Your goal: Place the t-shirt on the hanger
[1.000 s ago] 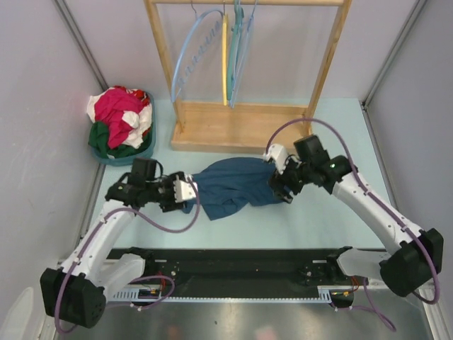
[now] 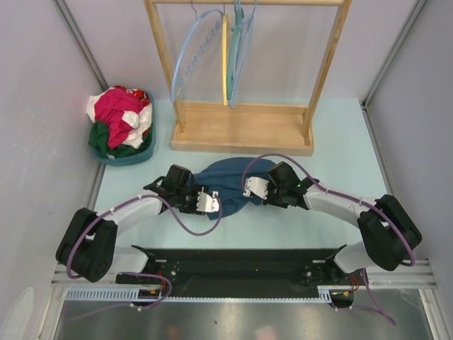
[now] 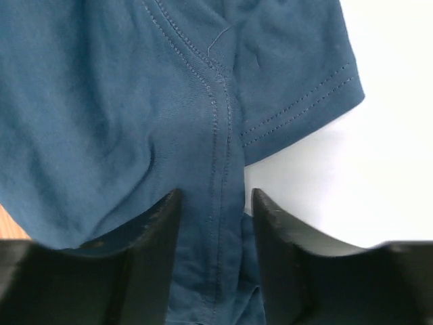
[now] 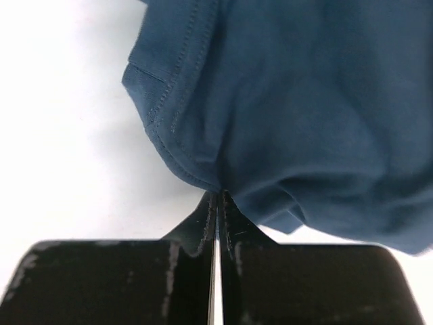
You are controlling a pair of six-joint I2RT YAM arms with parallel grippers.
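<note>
The dark blue t-shirt point(image 2: 230, 172) lies spread and rumpled on the white table between my grippers. My left gripper is at the shirt's left part, fingers part open over a seamed fold in the left wrist view, with a white gap of table beside the sleeve. My right gripper is shut at the shirt's edge; whether any cloth is caught between its fingertips I cannot tell. Blue hangers point(image 2: 185, 53) and a yellow hanger point(image 2: 225, 60) hang from the wooden rail above.
The wooden stand's base point(image 2: 241, 129) sits behind the shirt. A teal basket point(image 2: 127, 159) of red, white and green clothes stands at the back left. Free table lies at the right and along the front. Grey walls close both sides.
Both arms have come inward and down onto the shirt from farther out. The shirt's lower middle is now partly covered by the grippers.
</note>
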